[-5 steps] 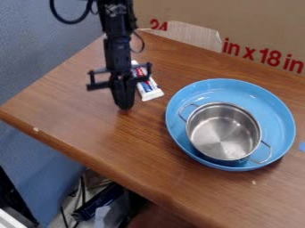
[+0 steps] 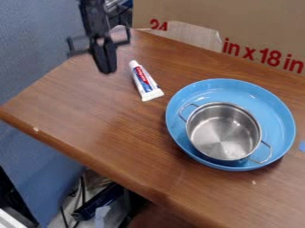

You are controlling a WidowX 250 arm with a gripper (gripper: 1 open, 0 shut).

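Observation:
The black gripper (image 2: pixel 103 55) hangs at the upper left, blurred, above the wooden table (image 2: pixel 89 120) and left of a white toothpaste tube (image 2: pixel 145 80); whether its fingers are open or shut is unclear. A steel pot (image 2: pixel 220 131) with two side handles sits on a light blue plate (image 2: pixel 262 104) at the right.
A cardboard box (image 2: pixel 244 27) stands along the back. The table's left and centre are bare. Past the left edge are a blue-grey surface (image 2: pixel 30 80) and some dark items below.
The gripper has moved up and to the left, away from the front of the tube, which now shows fully. The tube, plate and pot look unmoved.

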